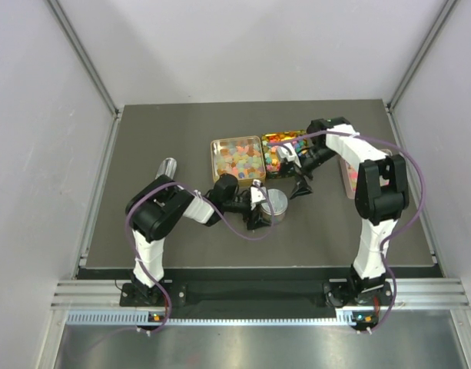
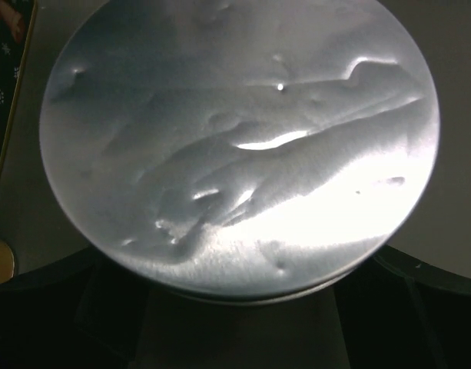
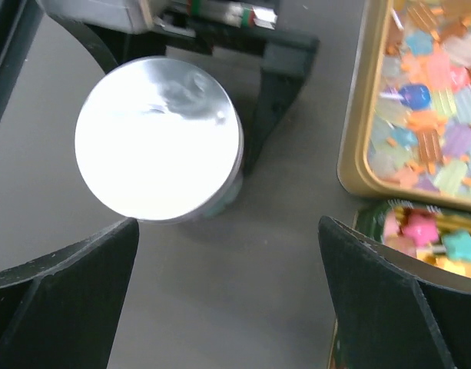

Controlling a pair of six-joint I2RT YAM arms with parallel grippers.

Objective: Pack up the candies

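A round silver tin with a dented lid (image 1: 275,201) (image 2: 239,146) (image 3: 157,134) stands at the middle of the mat. My left gripper (image 1: 258,211) is at its left side, its dark fingers under and beside the lid in the left wrist view; whether they grip it is unclear. My right gripper (image 1: 300,184) is open above the mat right of the tin, nothing between its fingers. Candy trays stand behind: a tan one (image 1: 237,158) (image 3: 358,138) and a gold-and-green one (image 1: 275,143) full of colourful pieces.
A pink tray of candies (image 1: 350,181) lies at the right, partly under the right arm. A shiny metal object (image 1: 167,167) is at the left. The front of the grey mat (image 1: 312,246) is clear.
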